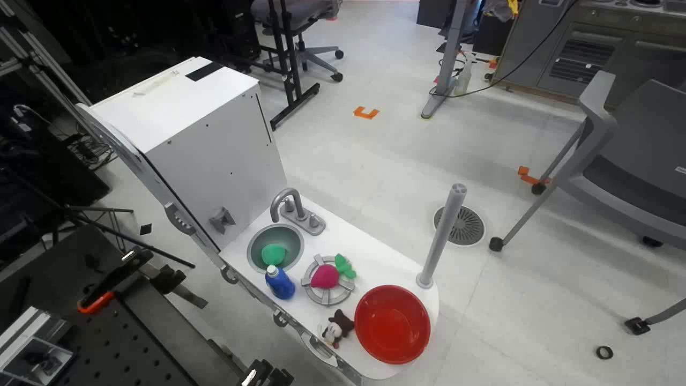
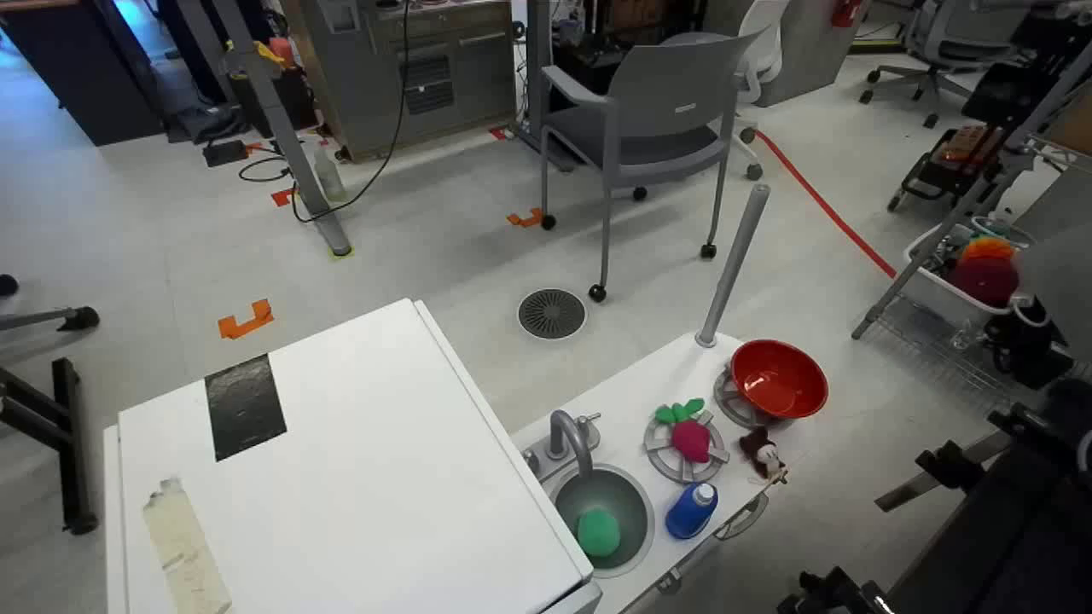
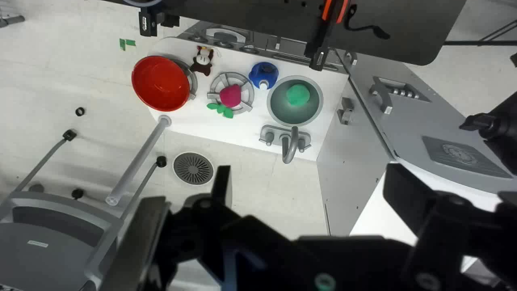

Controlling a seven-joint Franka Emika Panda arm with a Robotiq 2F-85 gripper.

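High over the toy kitchen my gripper stands open, fingers wide apart and nothing between them. On the white counter [image 1: 379,264], a red bowl [image 1: 392,324] rests tilted over the end burner. A magenta toy vegetable with green leaves [image 1: 325,276] lies on the other burner [image 2: 665,462]. The small brown plush toy [image 1: 338,327] is beside the bowl. Between sink and burner, at the front edge, stands a blue bottle with a white cap [image 1: 281,283]. The grey sink [image 3: 282,110] holds a green round object [image 3: 298,94]. Neither exterior view shows my gripper.
A grey faucet [image 2: 566,434] rises behind the sink. The tall white cabinet [image 1: 218,154] closes off one counter end, and a grey post [image 1: 444,231] stands near the other. A dark perforated table [image 1: 122,334] runs along the front. Bare counter shows behind the burners.
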